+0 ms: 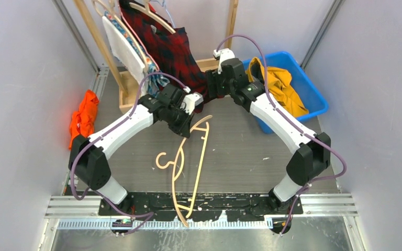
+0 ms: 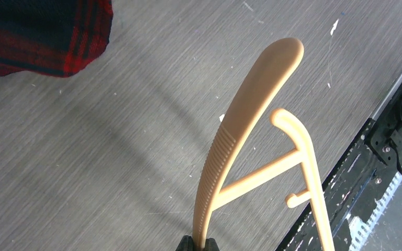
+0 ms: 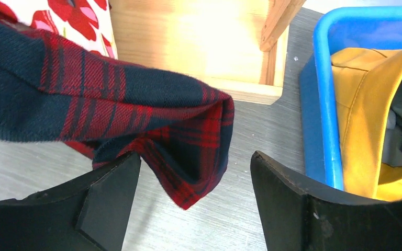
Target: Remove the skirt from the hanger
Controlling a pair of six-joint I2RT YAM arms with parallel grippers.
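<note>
My left gripper (image 1: 185,132) is shut on a beige hanger (image 2: 235,125), which lies angled toward the front of the floor in the top view and carries no garment that I can see. Behind it, red-and-navy plaid fabric (image 1: 170,55) hangs on the rack, its lower end drooping near both grippers. In the right wrist view the open right gripper has a folded corner of the plaid cloth (image 3: 199,146) between and beyond its spread fingers.
The wooden rack (image 1: 123,91) with more hangers and clothes stands at the back left. A blue bin (image 1: 316,109) with yellow cloth is at right, an orange cloth (image 1: 84,115) at far left. The middle floor (image 1: 235,151) is mostly clear.
</note>
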